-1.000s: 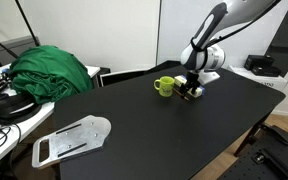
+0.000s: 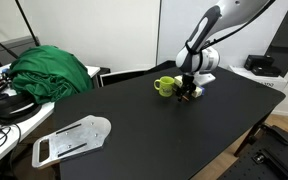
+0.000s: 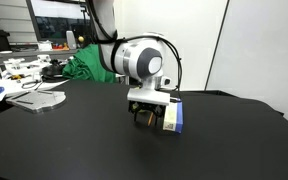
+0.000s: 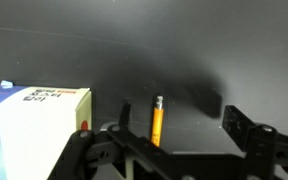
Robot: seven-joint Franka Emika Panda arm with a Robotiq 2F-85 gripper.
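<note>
An orange pencil-like stick (image 4: 157,124) with a pale metallic end lies on the dark table, seen between the open fingers in the wrist view. My gripper is spread wide around it, with the stick nearer the left finger. Whether the fingers touch the table cannot be told. In exterior view 2 my gripper (image 3: 150,104) is low over the table, and a bit of orange (image 3: 152,118) shows beneath it. To the left in the wrist view is a white and blue box (image 4: 44,125) with a yellowish side, close beside the left finger.
A green mug (image 2: 165,86) stands just left of the gripper in exterior view 1. At the table's left end lies a silver tray (image 2: 72,139), with a green cloth heap (image 2: 52,75) behind it. The table's middle (image 2: 144,125) is clear.
My arm has shifted slightly left in exterior view 1, toward the mug's side. The mug, tray and cloth look unmoved.
</note>
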